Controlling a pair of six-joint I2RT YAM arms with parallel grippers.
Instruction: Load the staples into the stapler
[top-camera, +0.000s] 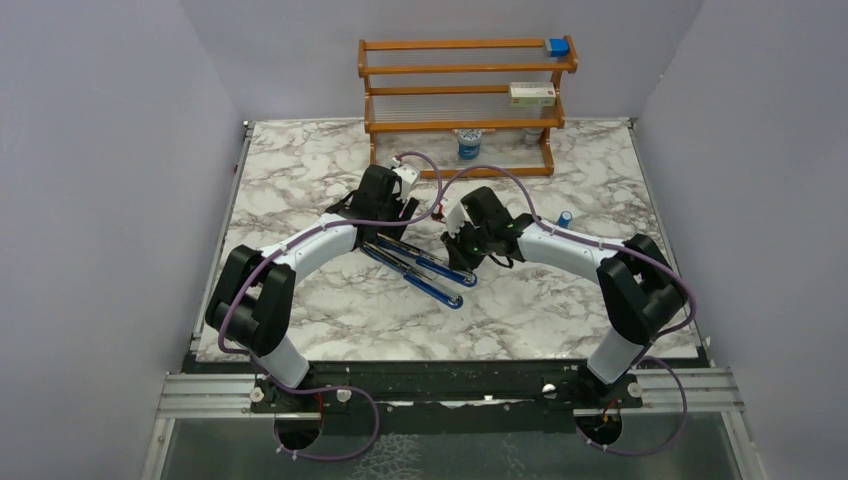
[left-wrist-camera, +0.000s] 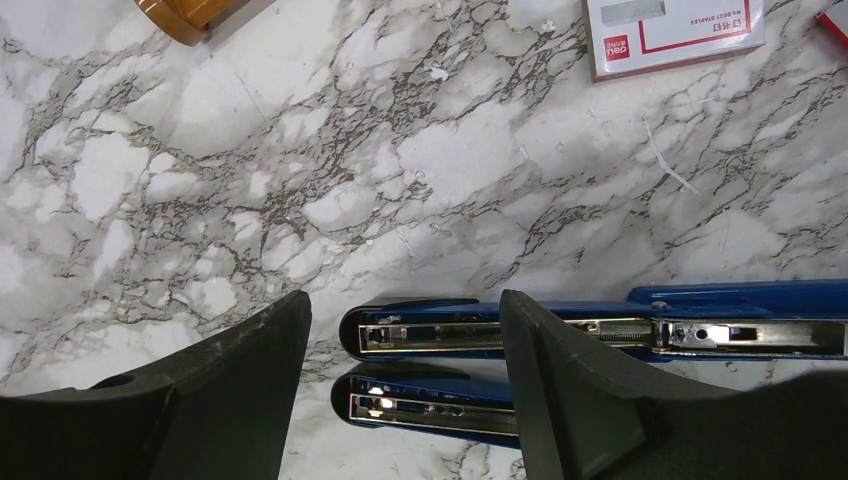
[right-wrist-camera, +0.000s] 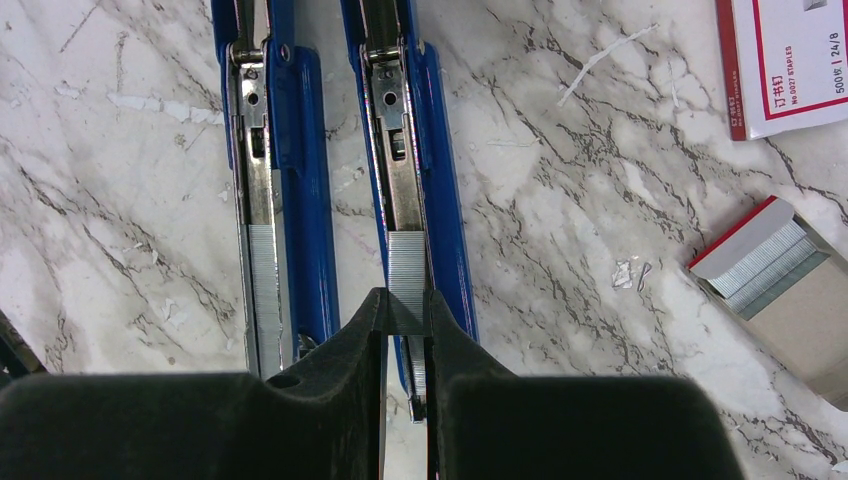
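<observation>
Two long blue staplers lie nearly side by side with their metal channels exposed. In the right wrist view, the nearer stapler (right-wrist-camera: 455, 220) is under my right gripper, which is shut on a grey strip of staples (right-wrist-camera: 407, 270) at its channel. Whether the strip is fully seated I cannot tell. The other stapler (right-wrist-camera: 318, 200) shows a row of staples (right-wrist-camera: 265, 285) in its channel. My left gripper stands part open near the staplers' other ends, its fingers apart with no object gripped.
A white-and-red staple box (right-wrist-camera: 795, 70) lies behind the staplers, with an open box of staple strips (right-wrist-camera: 770, 265) near it. A wooden rack (top-camera: 465, 126) stands at the back. The table's front is clear.
</observation>
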